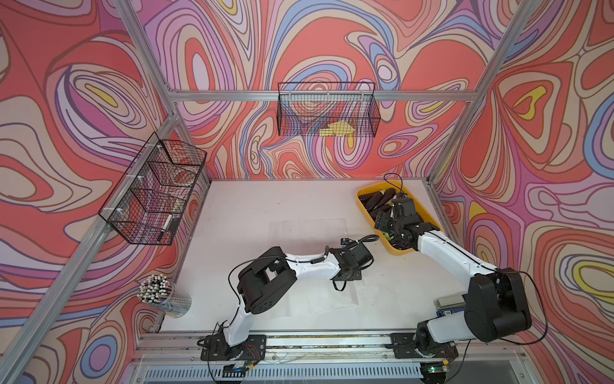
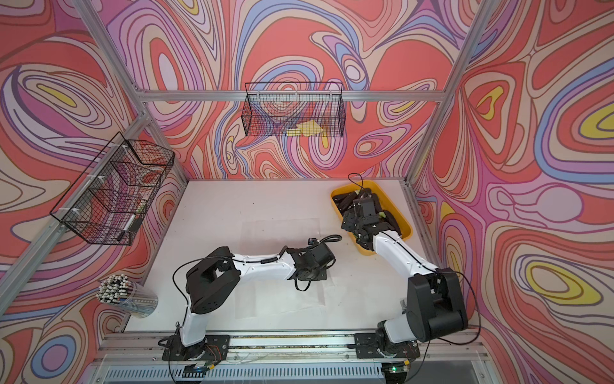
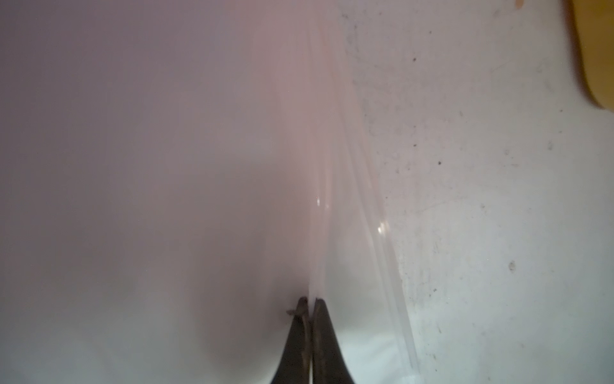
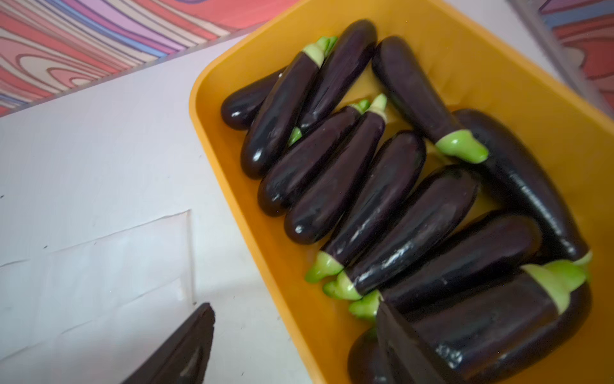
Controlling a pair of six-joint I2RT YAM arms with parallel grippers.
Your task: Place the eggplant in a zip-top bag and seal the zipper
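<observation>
Clear zip top bags (image 1: 308,230) lie flat on the table's middle. In the left wrist view my left gripper is shut at a bag's clear edge strip (image 3: 390,268); whether film sits between its fingertips is unclear. A yellow tray (image 4: 240,224) at the back right holds several dark purple eggplants (image 4: 332,172) with green stems. My right gripper hangs open over the tray's near-left side, one finger over the eggplants, the other over the table, nothing seen between them.
Wire baskets (image 1: 153,192) hang on the left and back (image 1: 327,112) walls. A clear container of white sticks (image 1: 172,300) stands at front left. The table's back left is clear.
</observation>
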